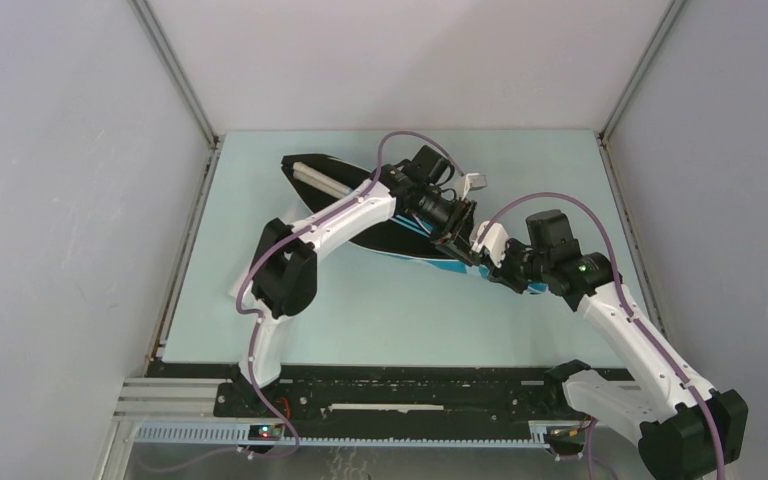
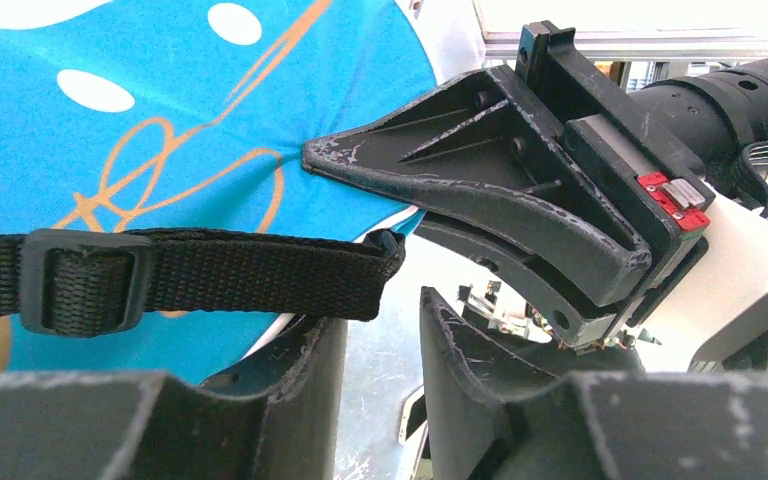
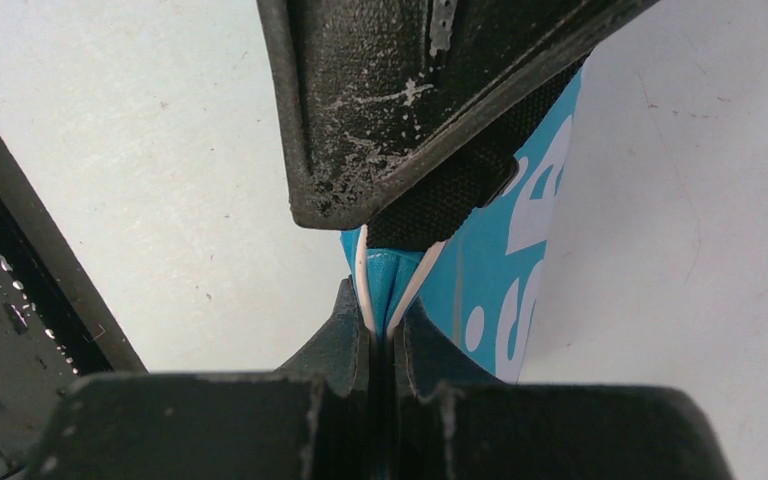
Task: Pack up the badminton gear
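Note:
The racket bag (image 1: pixel 385 238), blue and black, lies on the table with a long pale tube (image 1: pixel 315 176) in its open black part. Its right end is under both grippers, which meet there. In the left wrist view a black strap (image 2: pixel 210 270) with a buckle crosses the blue fabric, and my left gripper is part open around the strap's folded end, just at its fingertips. My right gripper is shut on the bag's blue end with pale piping, seen in the right wrist view, close below the left gripper's finger.
The pale table (image 1: pixel 380 320) is clear in front of the bag and at the back right. A white item (image 1: pixel 240 285) lies partly hidden under the left arm. A dark rail runs along the front edge, with walls at both sides and behind.

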